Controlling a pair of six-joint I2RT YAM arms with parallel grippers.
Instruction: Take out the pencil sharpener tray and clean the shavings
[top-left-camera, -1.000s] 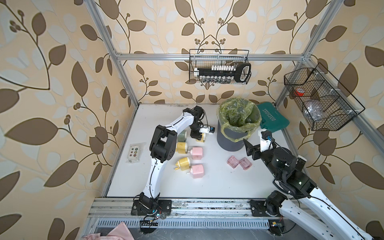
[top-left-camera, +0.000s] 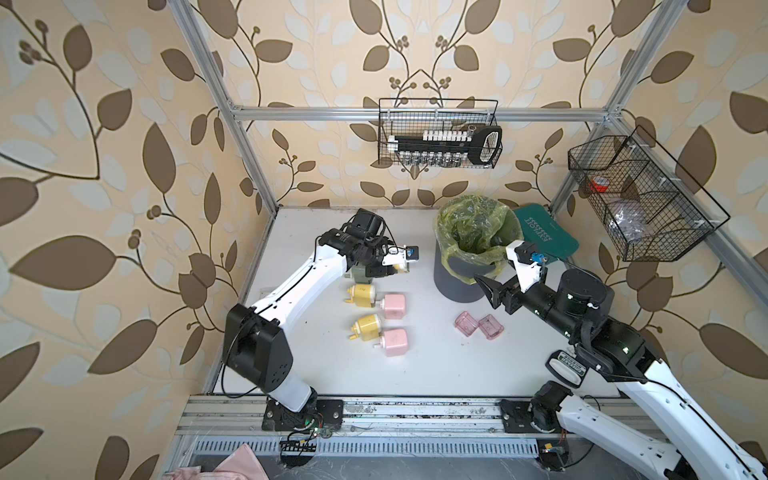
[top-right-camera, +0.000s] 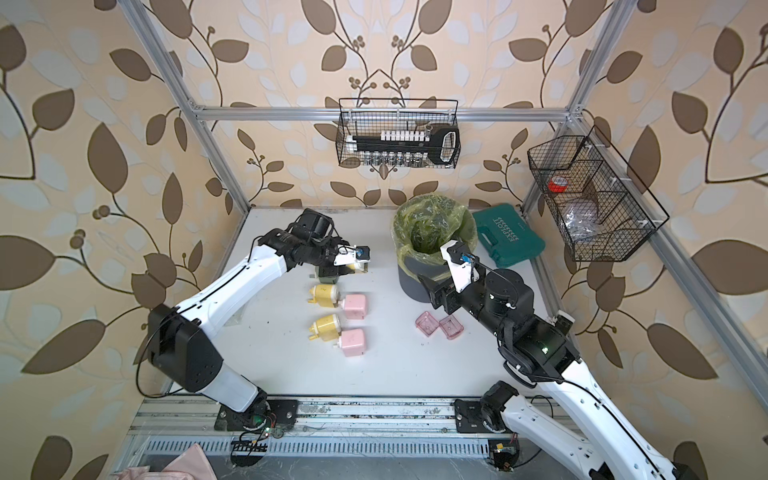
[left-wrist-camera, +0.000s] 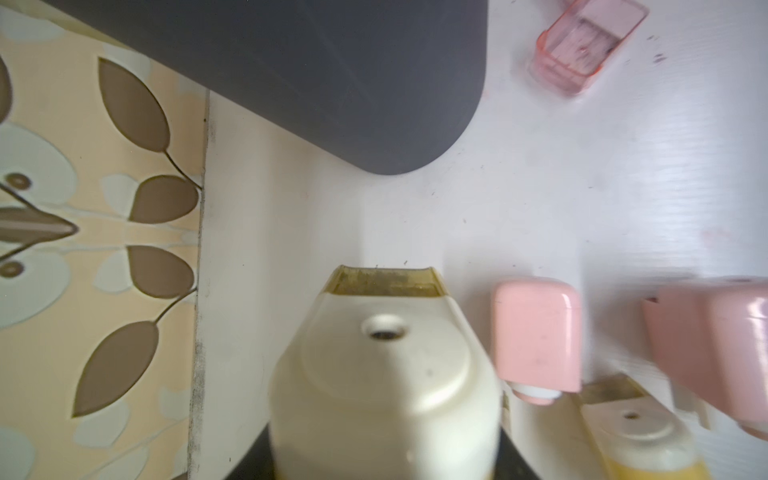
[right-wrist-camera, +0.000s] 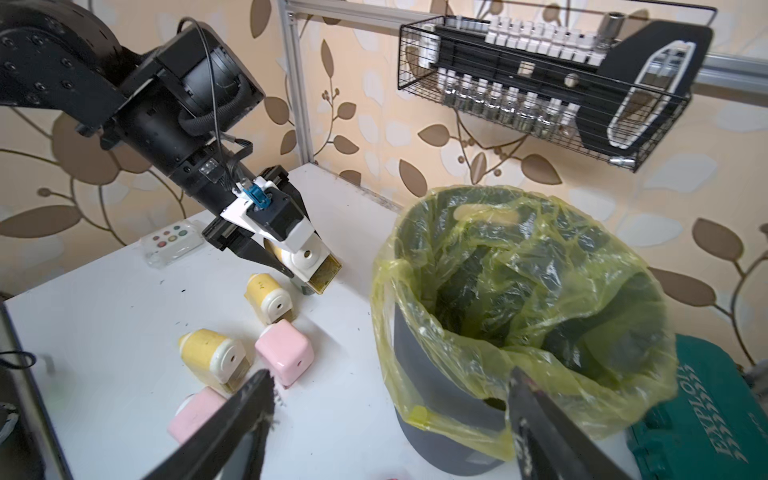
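My left gripper is shut on a cream sharpener (left-wrist-camera: 384, 368) with a yellow tray end, held above the table (top-left-camera: 304, 360) left of the bin. Two yellow sharpeners (right-wrist-camera: 209, 356) and two pink sharpeners (top-left-camera: 393, 342) lie below it. A green object is partly hidden behind them. Two pink trays (top-right-camera: 427, 323) with shavings lie apart from the sharpeners, in front of the bin. My right gripper (top-right-camera: 440, 288) stands open and empty at the front right of the bin.
The grey bin (top-left-camera: 452, 276) with a yellow-green liner stands at the back. A teal case (top-right-camera: 508, 236) is behind it; wire baskets (top-right-camera: 397, 132) hang on the walls. The front middle of the table is clear.
My left gripper has risen and shifted slightly left with the cream sharpener, the arm swinging outward. The right arm has moved slightly up and toward the middle.
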